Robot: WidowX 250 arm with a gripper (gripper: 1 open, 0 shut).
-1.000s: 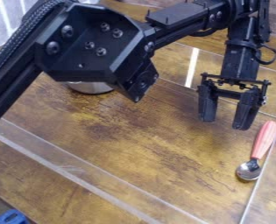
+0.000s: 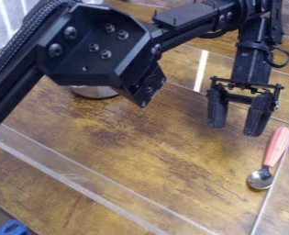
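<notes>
The black gripper (image 2: pixel 238 117) hangs low over the wooden table at the right, its two fingers apart with nothing between them. Just to the right and in front of it lies a spoon with a pink handle (image 2: pixel 278 145) and a metal bowl (image 2: pixel 260 179), handle pointing away from the camera.
The wooden table (image 2: pixel 122 165) is largely clear in the middle and front, crossed by pale tape lines. A metal round object (image 2: pixel 93 92) sits behind the arm at the upper left, partly hidden. A blue item (image 2: pixel 9 229) shows at the bottom-left corner.
</notes>
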